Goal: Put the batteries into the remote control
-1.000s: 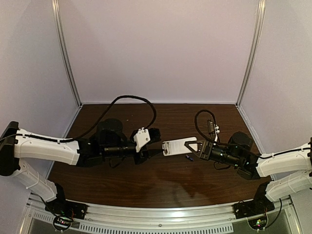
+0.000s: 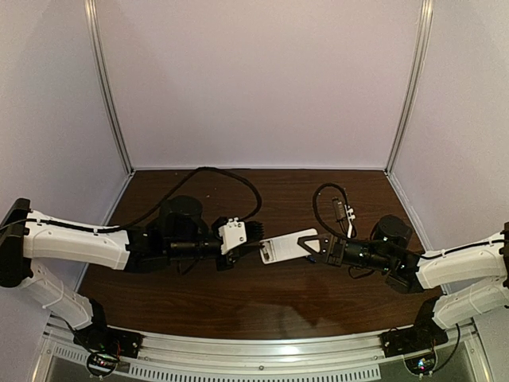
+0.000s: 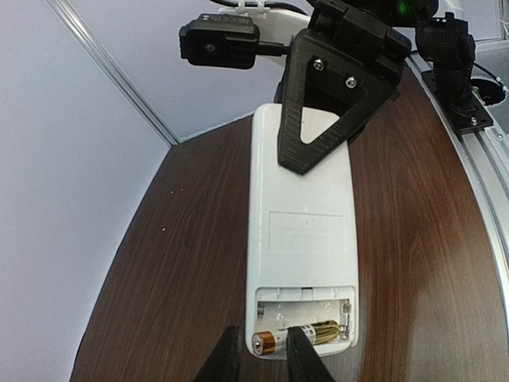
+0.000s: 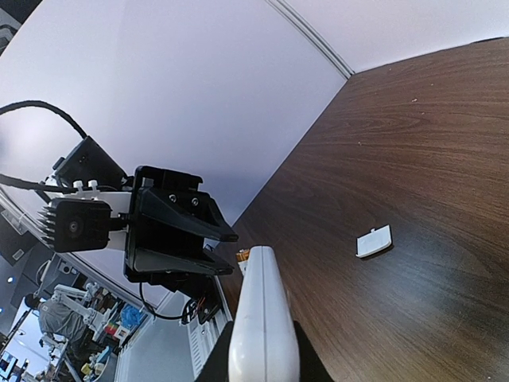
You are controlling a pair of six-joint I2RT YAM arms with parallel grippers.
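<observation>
My right gripper (image 2: 312,243) is shut on the top end of a white remote (image 3: 301,231), held tilted above the table, its back face leaning toward the front, with its battery compartment open at the free end. One battery (image 3: 270,342) lies in that compartment, along the outer side; the space beside it shows bare. My left gripper is at that open end, its dark fingertips over the battery and partly open; whether they touch it I cannot tell. A small white cover (image 4: 374,240) lies on the table, seen in the right wrist view.
The dark wooden table (image 2: 238,306) is mostly clear around the two arms. Pale walls (image 2: 258,87) enclose it at the back and sides, and a metal rail (image 2: 262,350) runs along the front edge.
The remote in my right gripper has moved slightly toward the front and left. My left gripper has shifted slightly, its wrist tilting a little.
</observation>
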